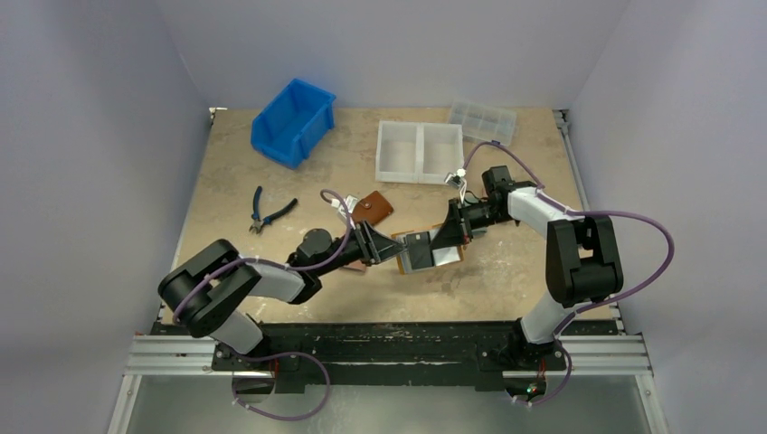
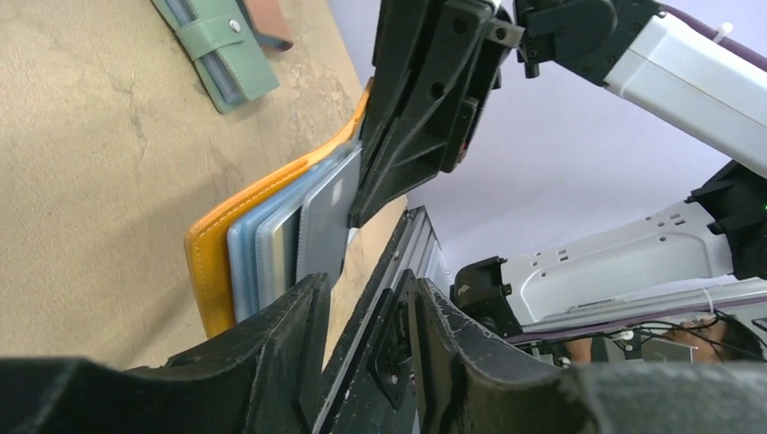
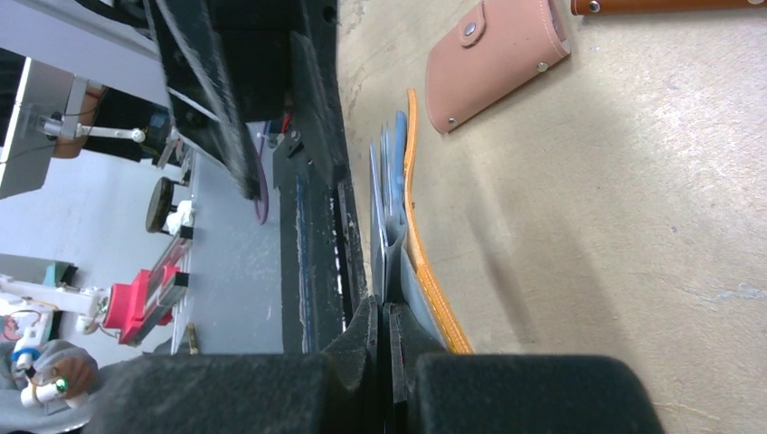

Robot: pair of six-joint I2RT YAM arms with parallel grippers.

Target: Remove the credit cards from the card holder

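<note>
An orange-edged card holder [image 2: 213, 259] with several grey and blue cards [image 2: 321, 212] stands between my grippers, held up by my right gripper, whose fingers are shut on it. In the top view it shows as an open holder [image 1: 447, 255]. My left gripper is part open beside the cards' edge, with nothing clearly between its fingertips; in the right wrist view its dark fingers hang just left of the card tops.
A pink holder [image 3: 493, 63], a brown holder [image 1: 372, 208] and a green holder [image 2: 222, 50] lie nearby. Pliers [image 1: 271, 215], a blue bin [image 1: 277, 131] and white bins [image 1: 398, 152] are farther off. The front of the table is clear.
</note>
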